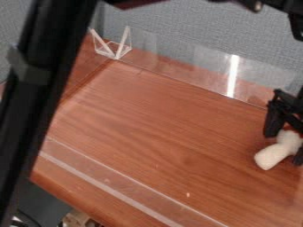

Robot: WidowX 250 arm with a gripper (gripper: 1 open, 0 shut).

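A white soft toy (275,154) lies at the right side of the wooden table, its upper part partly hidden by my dark gripper (284,133). The gripper is at the right edge of the view, open, with its fingers down around the upper part of the toy. Whether they touch it cannot be told from this view.
The wooden table (154,133) is clear in the middle and on the left, bordered by clear plastic walls. A clear plastic bracket (112,46) stands at the back left corner. A large black bar of the arm crosses the left of the view.
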